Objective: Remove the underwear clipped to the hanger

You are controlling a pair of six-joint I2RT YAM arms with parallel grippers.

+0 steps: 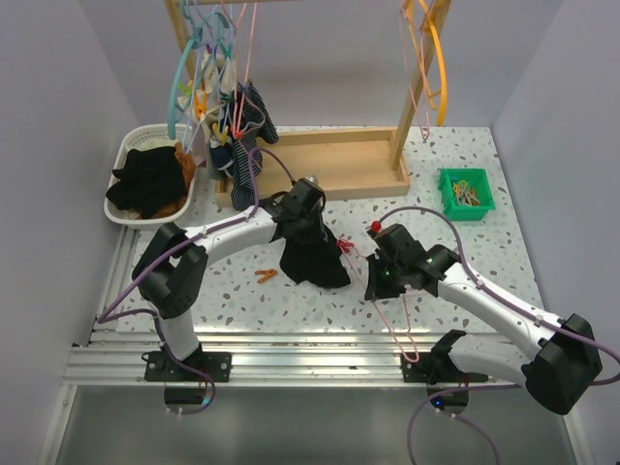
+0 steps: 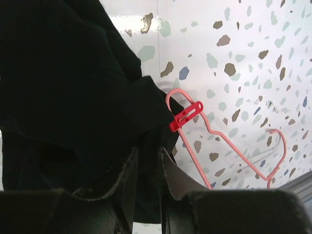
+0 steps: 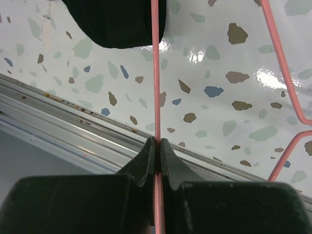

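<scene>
The black underwear (image 1: 315,266) lies crumpled on the table under my left gripper. In the left wrist view, my left gripper is part open, fingers apart over the dark cloth (image 2: 87,97). A red clip (image 2: 186,116) sits on the bend of the pink wire hanger (image 2: 222,134), its lower end against the cloth edge; whether it pinches the cloth I cannot tell. My right gripper is shut on a straight wire of the hanger (image 3: 156,73), with the cloth (image 3: 117,24) farther off.
An orange clothespin (image 1: 265,276) lies left of the underwear. A white basket (image 1: 124,208) with dark and brown cloth stands at the back left. A green bin (image 1: 467,211) of clips is at the right. The wooden rack (image 1: 339,160) carries hanging clothes.
</scene>
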